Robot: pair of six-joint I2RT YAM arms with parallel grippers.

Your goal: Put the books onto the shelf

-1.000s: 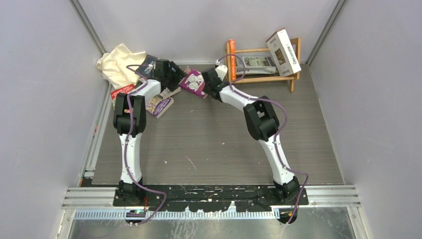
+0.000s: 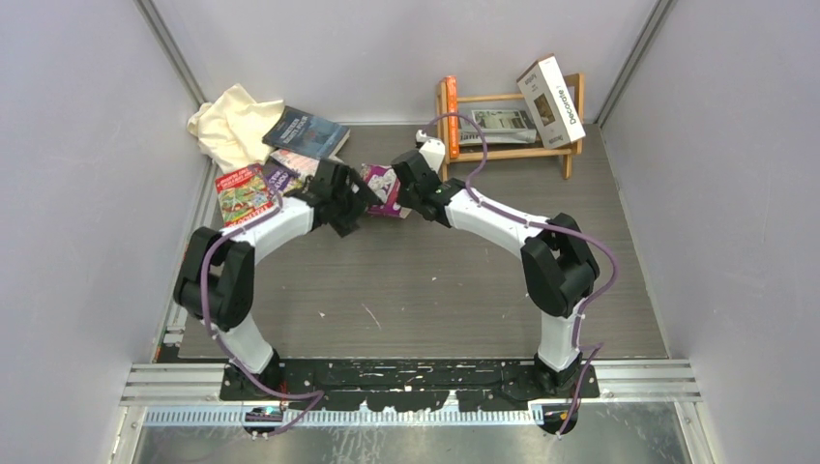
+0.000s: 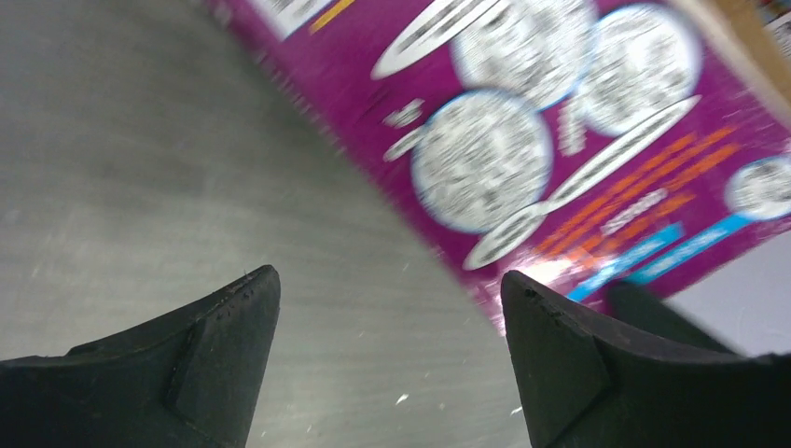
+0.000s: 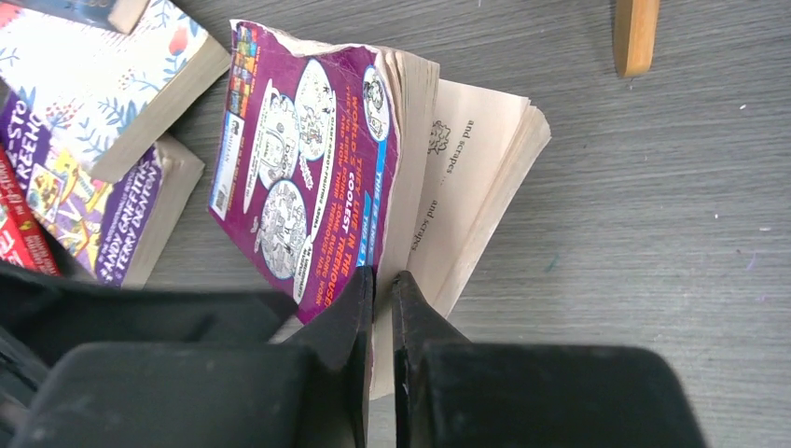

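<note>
A purple book (image 2: pixel 384 187) lies between the two grippers in the top view, its pages fanned partly apart in the right wrist view. My right gripper is shut on the page edge of this purple book (image 4: pixel 312 159). My left gripper stands part open, its fingers (image 3: pixel 569 364) close to the book's corner, with bare table showing between them. To the left lie a dark blue book (image 2: pixel 307 132), a flowered white book (image 4: pixel 112 79), a second purple book (image 4: pixel 103 210) and a red book (image 2: pixel 244 195).
A wooden rack (image 2: pixel 503 152) at the back right holds an orange book (image 2: pixel 452 116), a grey-green magazine (image 2: pixel 500 124) and a tilted white box (image 2: pixel 554 101). Cream cloth (image 2: pixel 230 126) is bunched at the back left. The table's front half is clear.
My left gripper has come forward and right from the left-hand books toward the purple book. The right gripper, with that book, has drawn slightly forward.
</note>
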